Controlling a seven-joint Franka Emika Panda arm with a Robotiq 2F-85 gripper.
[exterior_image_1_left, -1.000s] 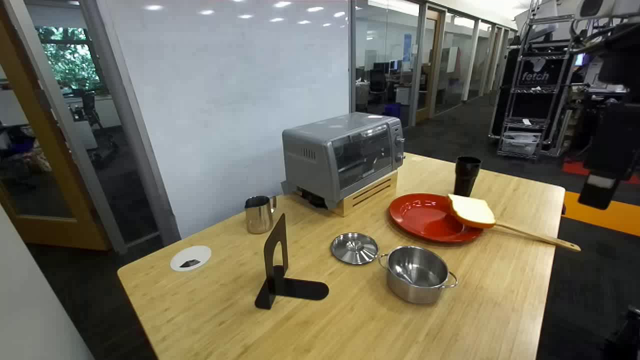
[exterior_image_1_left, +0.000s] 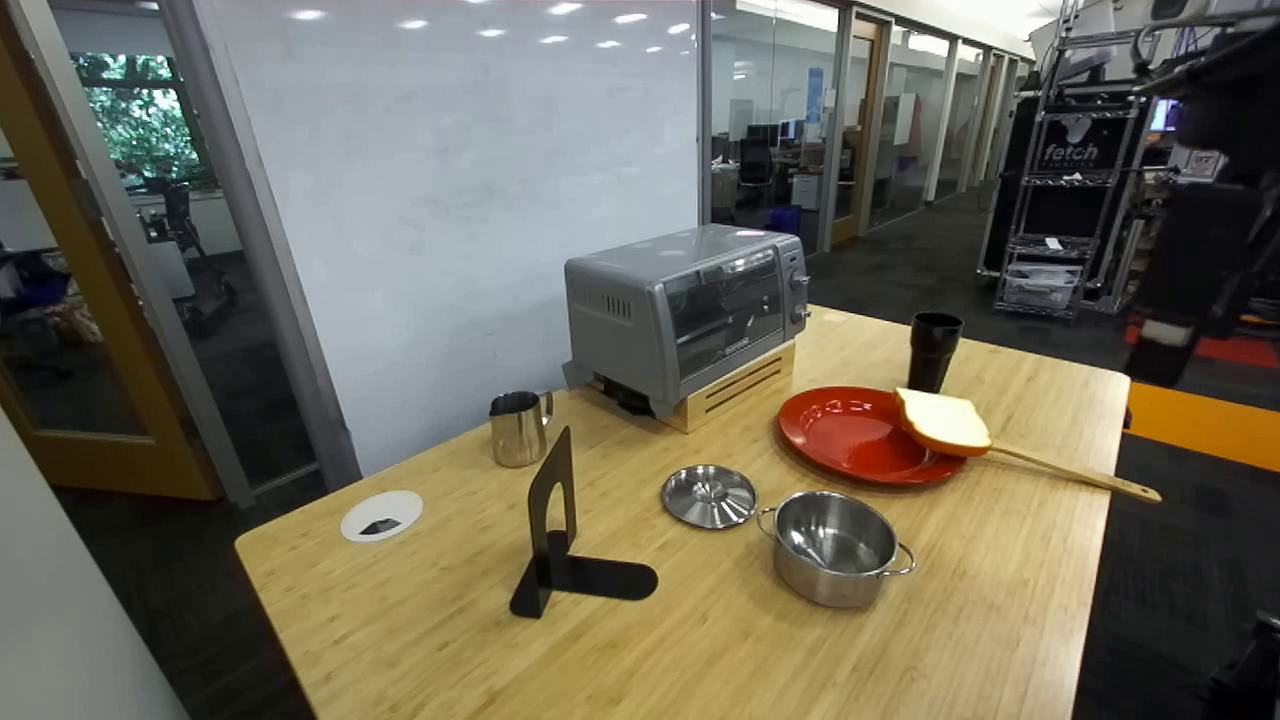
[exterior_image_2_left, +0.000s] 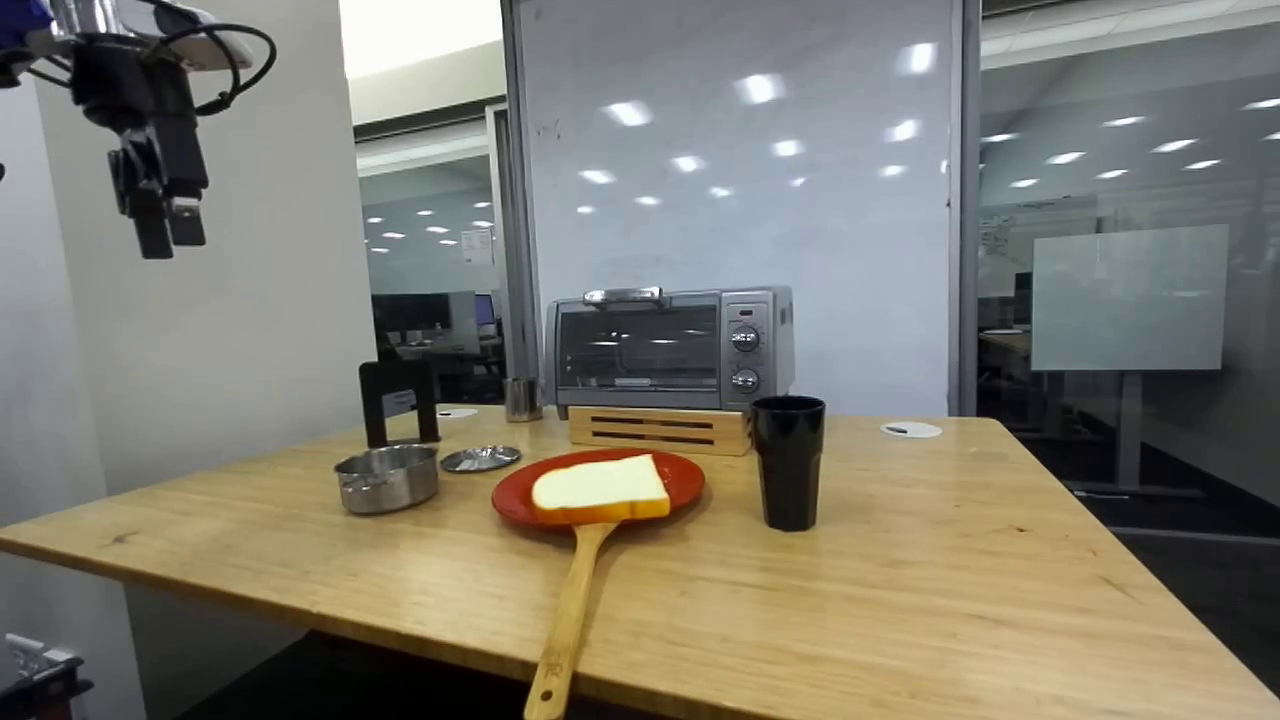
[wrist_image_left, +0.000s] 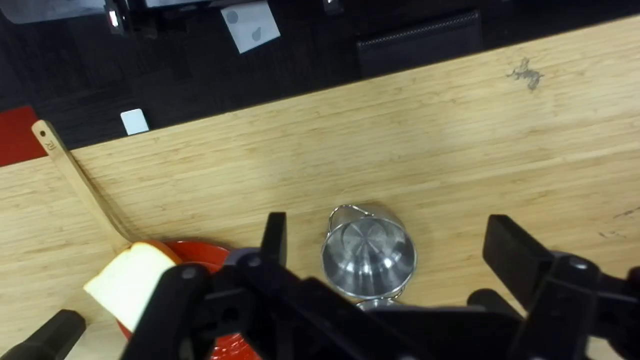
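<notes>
High over the table's near left side in exterior view 2, my gripper (exterior_image_2_left: 169, 234) hangs well clear of everything. In the wrist view its black fingers (wrist_image_left: 275, 237) are wide apart and the gripper is open, holding nothing. Far below, between them in that view, stands the steel pot (exterior_image_1_left: 828, 552), empty and uncovered. Its lid (exterior_image_1_left: 709, 496) lies beside it on the table. A red plate (exterior_image_1_left: 840, 434) carries a bread slice (exterior_image_1_left: 944, 419), which rests on the head of a wooden utensil (exterior_image_1_left: 1071, 470). The utensil's handle sticks out past the table edge.
A grey toaster oven (exterior_image_1_left: 684, 314), door shut, sits on a wooden stand (exterior_image_1_left: 734, 386) at the back. Around it are a black cup (exterior_image_1_left: 932, 352), a steel pitcher (exterior_image_1_left: 518, 432) and a black bookend (exterior_image_1_left: 554, 528). The table's front left is bare.
In exterior view 1 my gripper has shifted slightly left and upward. Everything on the table stays where it was.
</notes>
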